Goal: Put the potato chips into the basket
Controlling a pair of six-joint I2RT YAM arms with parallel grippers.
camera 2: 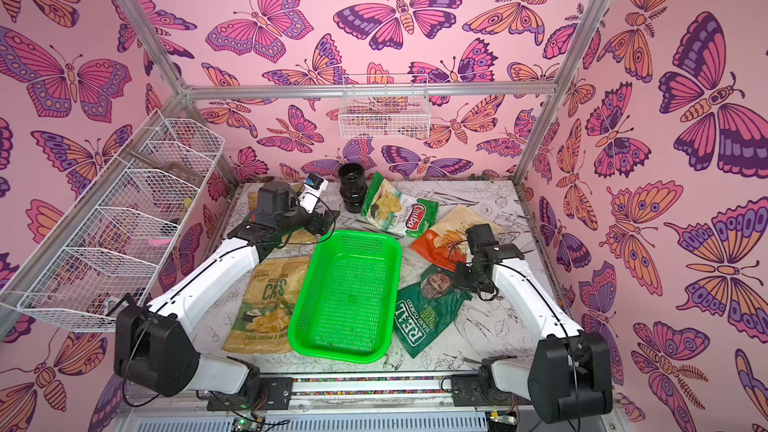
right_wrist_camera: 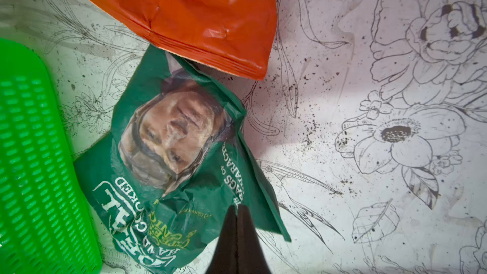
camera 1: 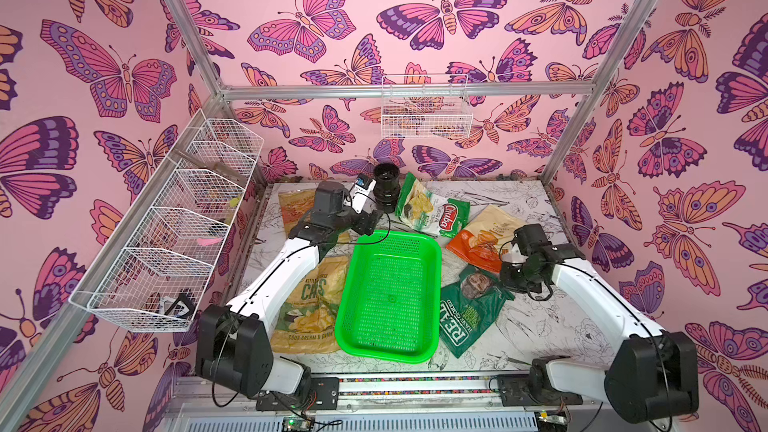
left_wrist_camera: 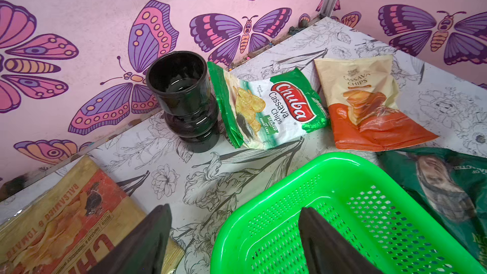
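The empty green basket (camera 1: 389, 297) stands mid-table. Around it lie several chip bags: a tan "sour cream" bag (camera 1: 311, 304) on its left, a balsamic and tomato bag (left_wrist_camera: 66, 223) at the back left, a green-white Chuba bag (left_wrist_camera: 274, 109) behind, an orange-cream cassava bag (left_wrist_camera: 369, 104) at the back right, and a dark green bag (right_wrist_camera: 172, 172) on its right. My left gripper hangs open near the basket's back left, nothing between its fingers. My right gripper is shut, its tips over the dark green bag's right edge; nothing shows between them. Contact cannot be told.
A black cup-like vessel (left_wrist_camera: 182, 96) stands behind the basket, left of the Chuba bag. White wire racks (camera 1: 172, 232) line the left wall, and a small wire shelf (camera 1: 425, 116) hangs on the back wall. Bare tabletop (right_wrist_camera: 355, 172) lies to the right.
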